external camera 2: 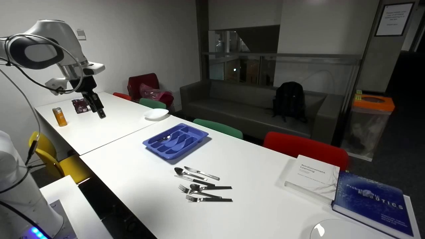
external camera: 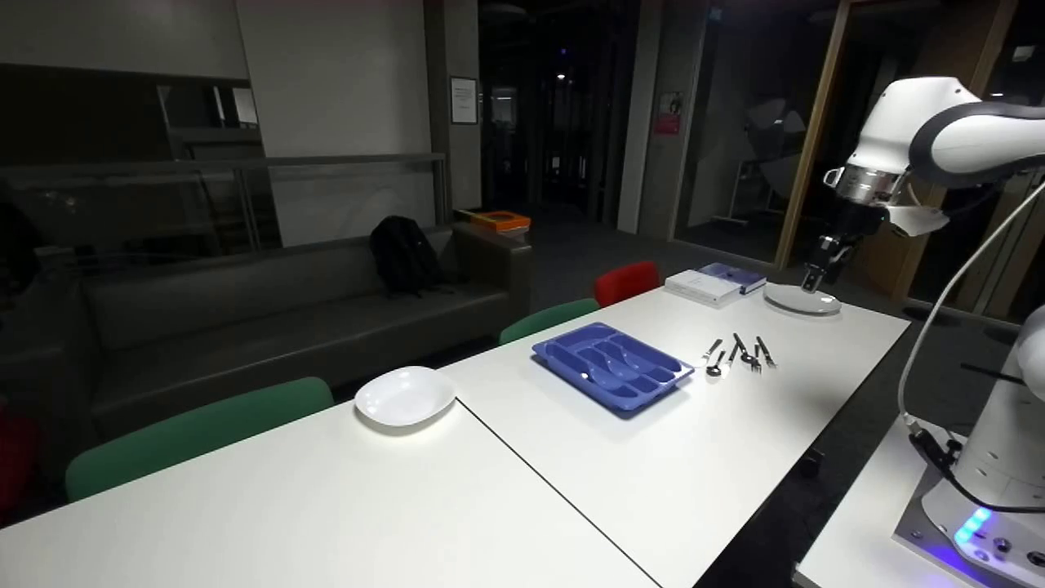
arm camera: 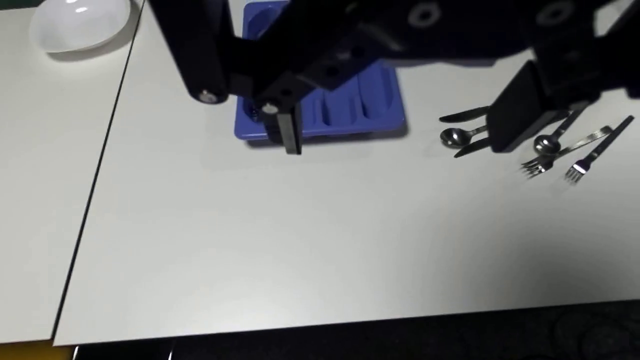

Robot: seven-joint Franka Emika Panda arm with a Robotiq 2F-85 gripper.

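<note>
High above the table, my gripper stands open, its two fingers wide apart and nothing between them. A blue cutlery tray point(external camera 2: 175, 154) rests on the table, and in exterior view 2 some cutlery point(external camera 2: 163, 139) shows in one of its compartments. Beside the tray lies loose cutlery, some of it black-handled: knives, spoons point(arm camera: 456, 137) and forks point(arm camera: 578, 171), several pieces grouped together. In the wrist view one finger overlaps the tray's lower edge and the other covers part of the cutlery, with a clear height gap in the exterior views.
A white bowl point(external camera: 406, 396) stands near the table seam. A plate point(external camera: 801, 299), a white book point(external camera 2: 313, 178) and a blue book point(external camera 2: 373, 202) occupy one end. An orange can point(external camera 2: 59, 117) stands at the other end. The table's near side is clear.
</note>
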